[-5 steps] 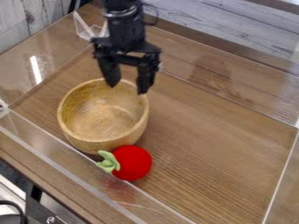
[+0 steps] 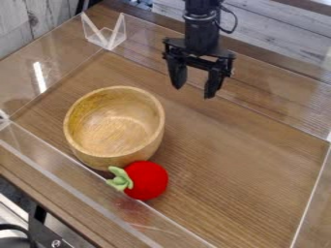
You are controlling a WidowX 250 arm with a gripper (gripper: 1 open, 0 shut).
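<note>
My black gripper hangs at the top centre of the camera view, open, with nothing seen between its fingers, above bare wooden floor. A tan wooden bowl sits at the left of the wooden surface. A red tomato-like object with a green stem lies just below the bowl, near the front left edge.
The wooden surface is clear at the centre and right. A clear plastic object stands at the back left. Raised edges border the back and left.
The gripper has moved from above the bowl toward the back and right, rising in the view. The bowl and red object have stayed in place.
</note>
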